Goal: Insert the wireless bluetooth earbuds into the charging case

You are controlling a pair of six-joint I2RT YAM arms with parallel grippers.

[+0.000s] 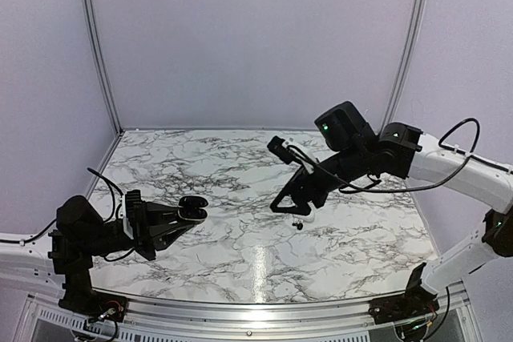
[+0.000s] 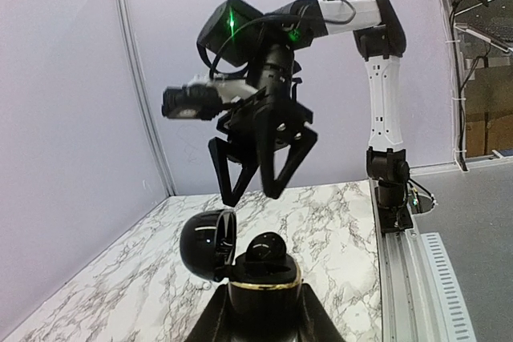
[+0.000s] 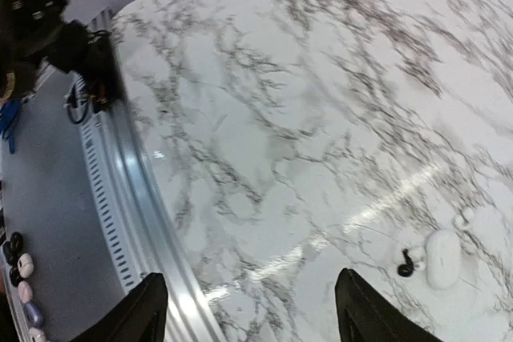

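Note:
My left gripper is shut on the black charging case, whose lid stands open. A dark glossy dome shows inside the case in the left wrist view; whether it is an earbud I cannot tell. To the right and well apart from the case, my right gripper is open with nothing between its fingers. A small black earbud lies on the marble table beside a white case. White earbud-like pieces are close to that white case.
The marble tabletop is bare across most of its area. A metal rail runs along the front edge. Off the table, several small coloured cases appear at the lower left of the right wrist view.

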